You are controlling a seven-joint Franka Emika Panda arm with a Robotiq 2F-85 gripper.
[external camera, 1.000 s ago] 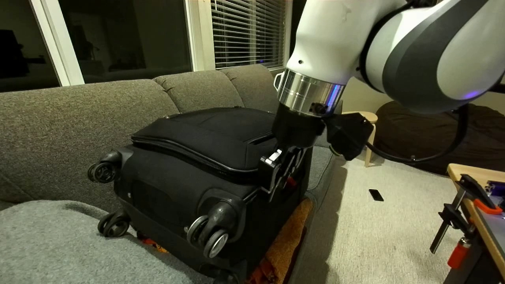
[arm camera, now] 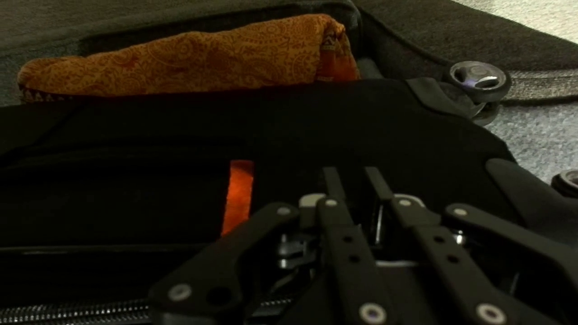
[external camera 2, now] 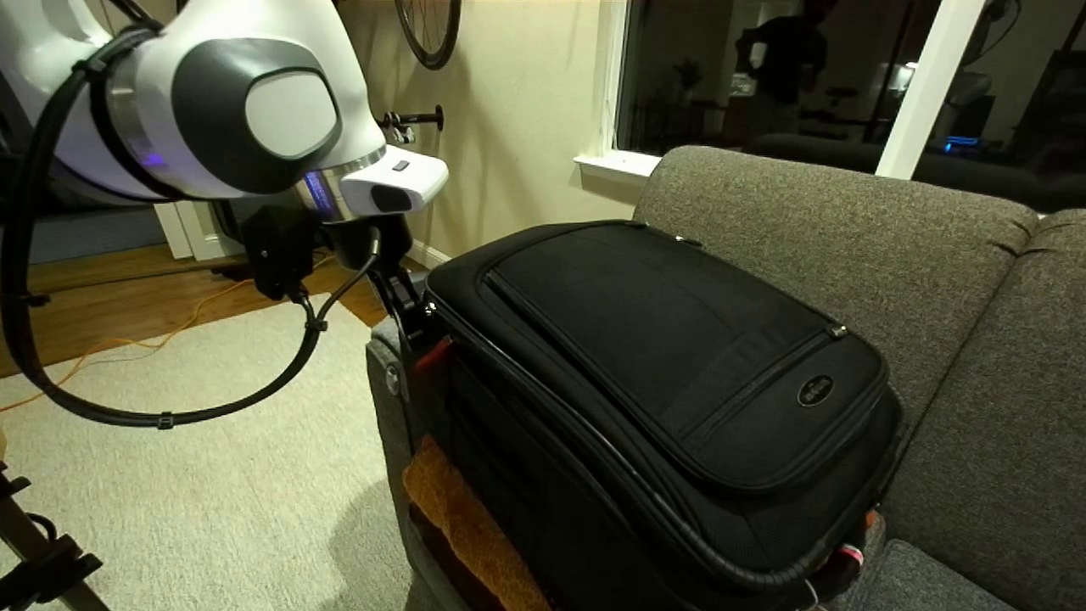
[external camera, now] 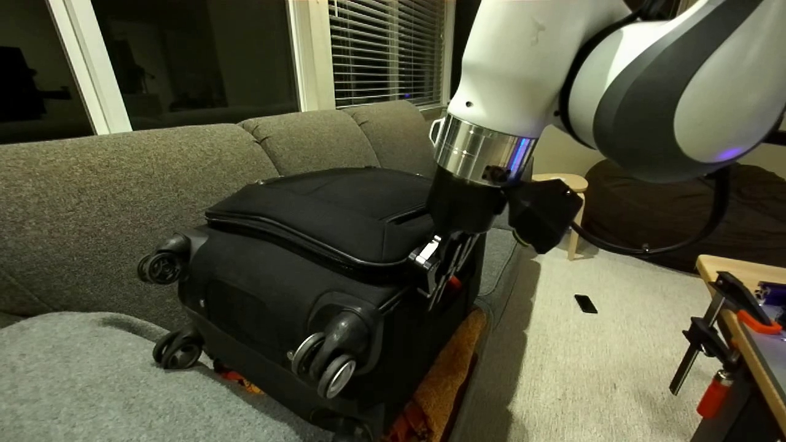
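A black soft-sided suitcase point(external camera: 295, 213) lies on its back on the couch, its wheels toward exterior view 1. My gripper point(external camera: 438, 291) points down at the suitcase's side facing the room, near the upper edge. In the wrist view the fingers of my gripper stand close together with a narrow gap. A small shiny metal piece point(arm camera: 379, 223), perhaps a zipper pull, shows between them, its lower part hidden by the linkage. A zipper track point(arm camera: 76, 313) runs along the bottom of that view. A red strap point(arm camera: 238, 195) is on the suitcase side beside the fingers.
An orange patterned cloth point(arm camera: 189, 57) lies under the suitcase along the couch edge. The couch back point(external camera 2: 814, 224) rises behind it. A table with a clamp point(external camera: 704, 335) stands at the right, and a phone point(external camera: 586, 303) lies on the open carpet.
My gripper's fingers have drawn closer together, and the arm has shifted slightly down and to the right in exterior view 1. The suitcase looks unmoved.
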